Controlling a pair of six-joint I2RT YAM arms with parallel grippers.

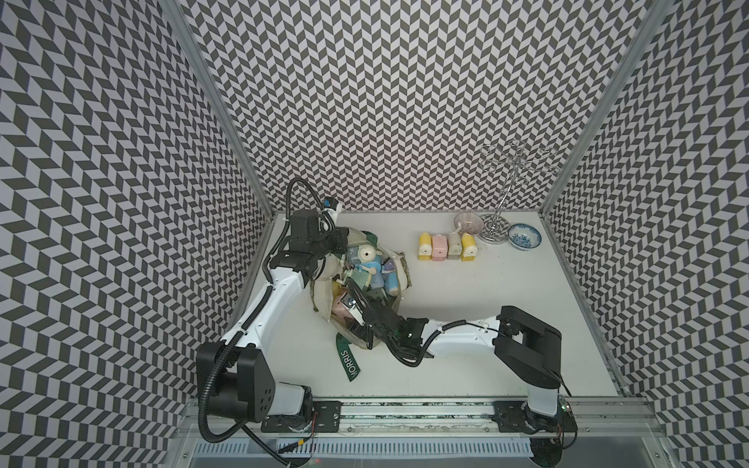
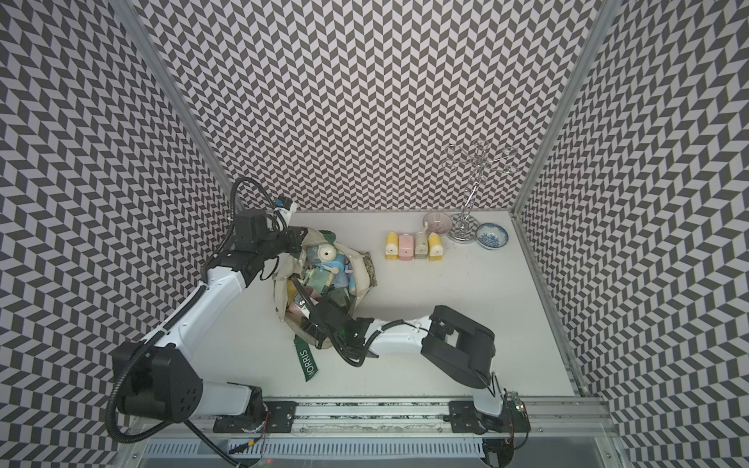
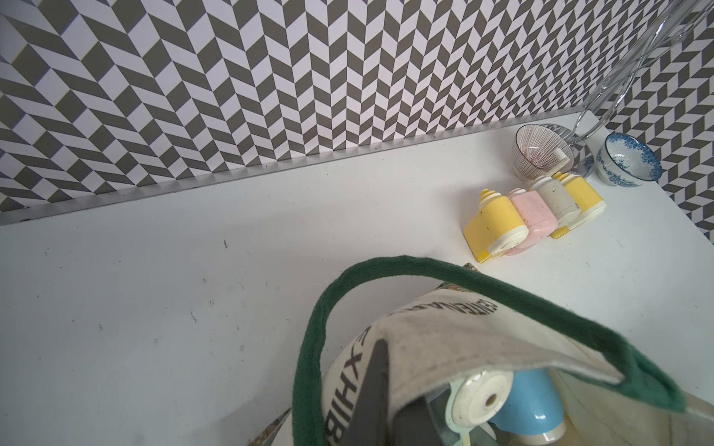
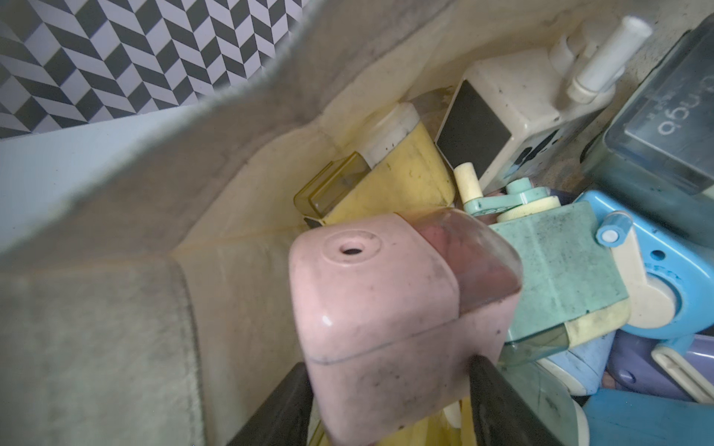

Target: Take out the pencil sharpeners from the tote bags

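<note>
The tote bag (image 1: 324, 282) stands at the left of the table, its mouth showing several pencil sharpeners. My left gripper is shut at the bag's far left rim; cloth lies against its finger. In the right wrist view my right gripper is open inside the bag, its fingers on either side of a pink sharpener (image 4: 372, 297). Around that one lie a yellow sharpener (image 4: 401, 174), a cream one (image 4: 528, 111), a mint green one (image 4: 561, 260) and a blue one (image 4: 684, 275). Lower parts of the pink sharpener are hidden.
A row of sharpeners, with a pink one (image 1: 439, 247) among them, stands right of the bag. Behind are a striped bowl (image 1: 468, 224), a blue patterned bowl (image 1: 524, 236) and a metal rack (image 1: 503, 195). A green strap (image 1: 348, 358) lies in front. The table's middle is bare.
</note>
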